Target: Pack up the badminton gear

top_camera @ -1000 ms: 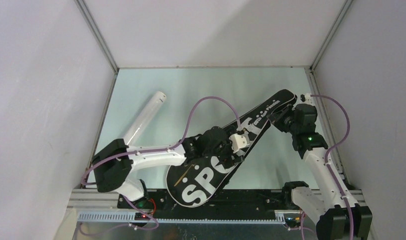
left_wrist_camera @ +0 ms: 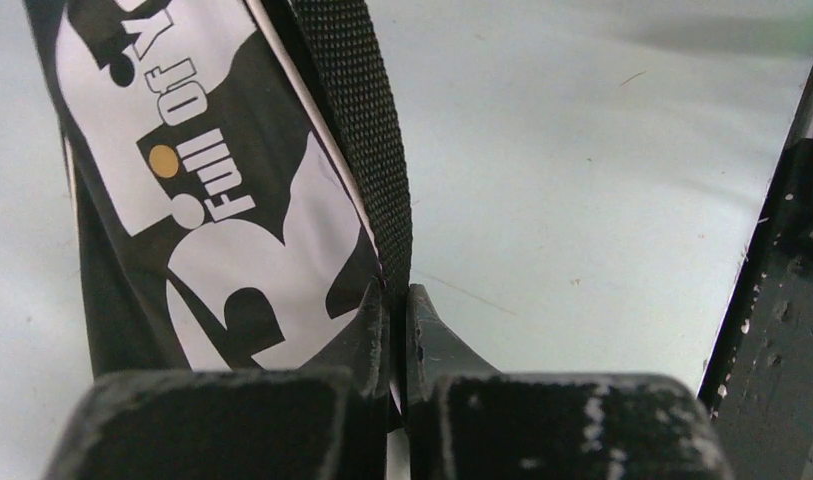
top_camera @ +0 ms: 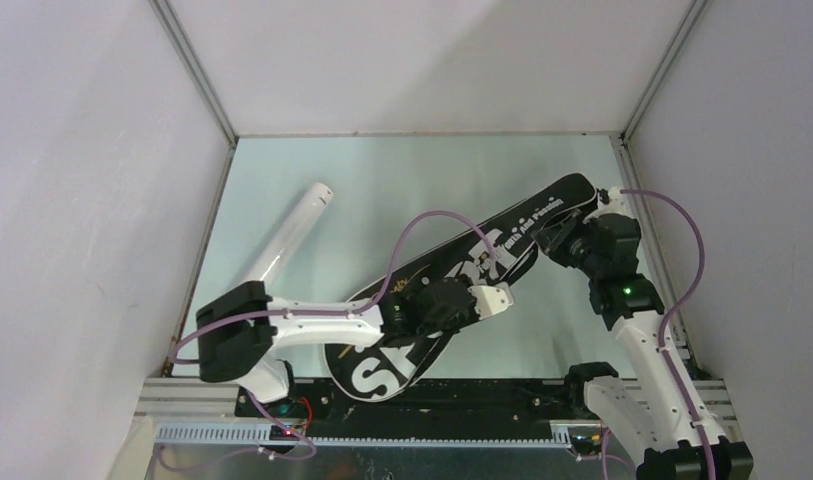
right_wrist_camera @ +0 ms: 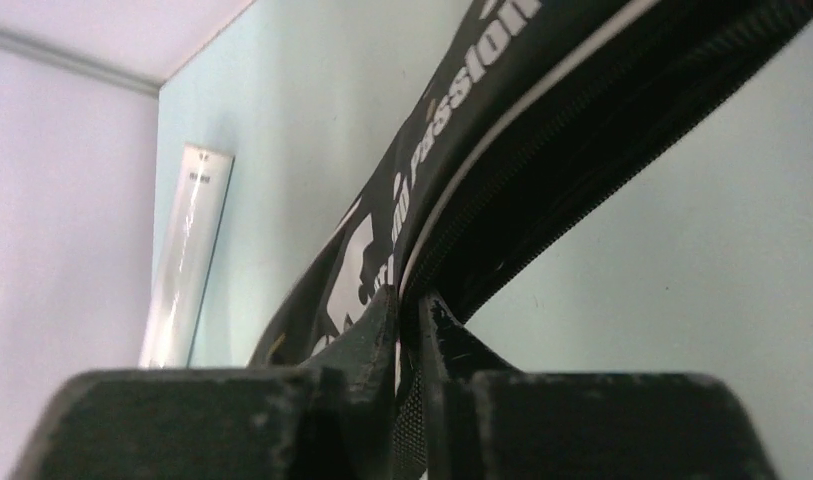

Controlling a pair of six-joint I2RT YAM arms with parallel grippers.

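A long black racket bag [top_camera: 377, 380] with white lettering lies diagonally on the pale table [top_camera: 392, 180], its lower end reaching the front edge. My left gripper is shut at the bag's middle, its fingertips on the dark woven strip and pale piping along the zipper side. My right gripper is at the bag's upper right part, fingertips close together at the piped zipper edge, where the bag lifts open a little. A white shuttlecock tube [top_camera: 292, 230] lies at the left of the table, also in the right wrist view.
Walls and metal rails enclose the table at left, back and right. Free table lies behind the bag and at the right front. A black rail [top_camera: 482, 400] runs along the front edge.
My left gripper has moved slightly right over the last second, and the bag's lower part has shifted and narrowed a little. The right arm has shifted only slightly.
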